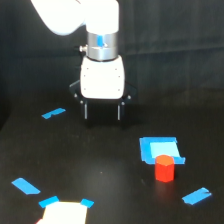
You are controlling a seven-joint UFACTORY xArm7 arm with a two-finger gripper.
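Note:
My gripper (103, 112) hangs in the upper middle of the camera view, its two thin dark fingers pointing down and spread well apart. It is open, and nothing shows between the fingers. A red block (164, 168) with a six-sided outline sits on the black surface in the right half, closer to the camera than the gripper and to its right. Just behind the block lies a pale square (163, 149) framed by blue tape (146, 151). The gripper is clear of both.
At the lower left, a pale object (65, 213) is cut off by the bottom edge, with blue tape strips (87, 203) around it. More strips lie at the left (25, 186) and right (197, 196). Bare black surface fills the middle.

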